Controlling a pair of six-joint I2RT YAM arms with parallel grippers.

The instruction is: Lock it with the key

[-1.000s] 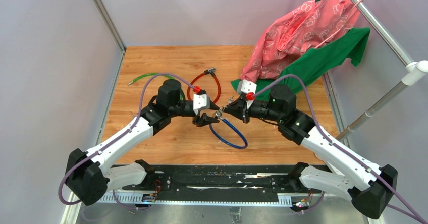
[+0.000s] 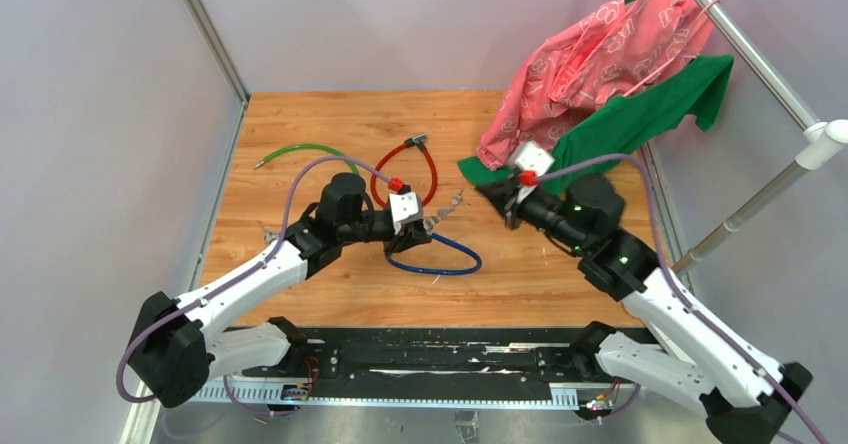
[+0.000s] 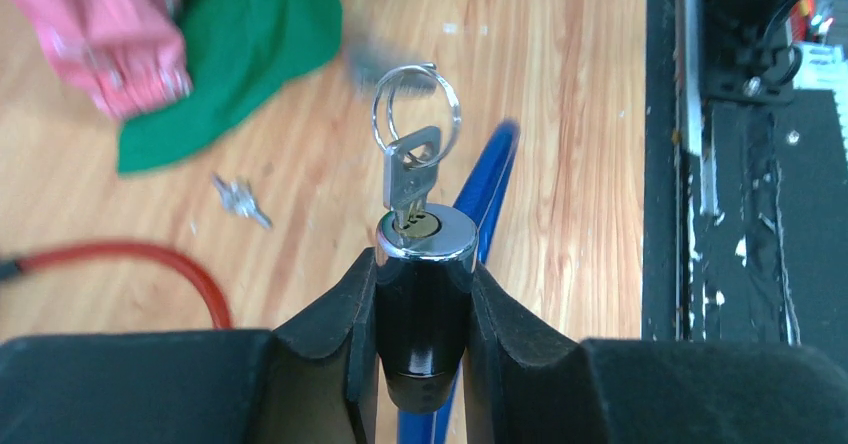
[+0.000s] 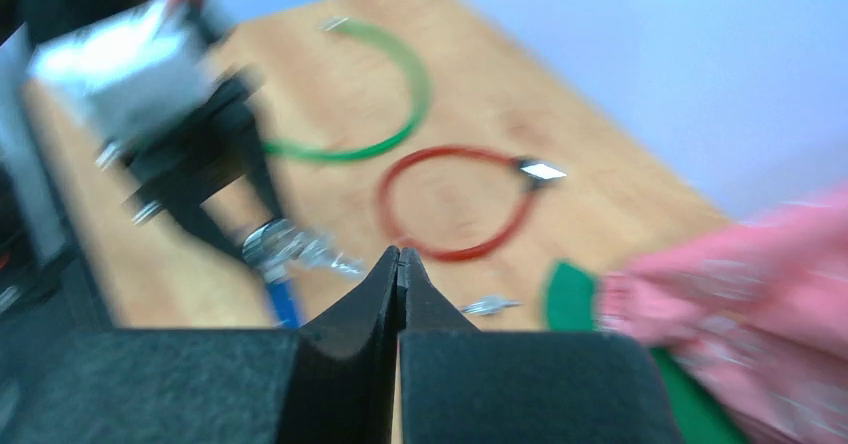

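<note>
A black lock cylinder with chrome top (image 3: 424, 304) is clamped upright in my left gripper (image 2: 424, 234), the blue cable (image 3: 480, 194) beneath it. A key (image 3: 405, 169) with a metal ring sits in the keyhole. My right gripper (image 2: 490, 196) is shut with nothing between its fingertips, raised to the right of the lock and apart from it; the right wrist view is blurred.
A red cable (image 2: 433, 174) and a green cable (image 2: 300, 147) lie on the wooden table (image 2: 320, 299). Small loose keys (image 3: 238, 199) lie near a green cloth (image 2: 640, 104) and pink fabric (image 2: 590, 54) at right.
My right gripper has moved right and away from the key and lock, where it was earlier. The left gripper with the lock has shifted slightly, and the blue cable with it.
</note>
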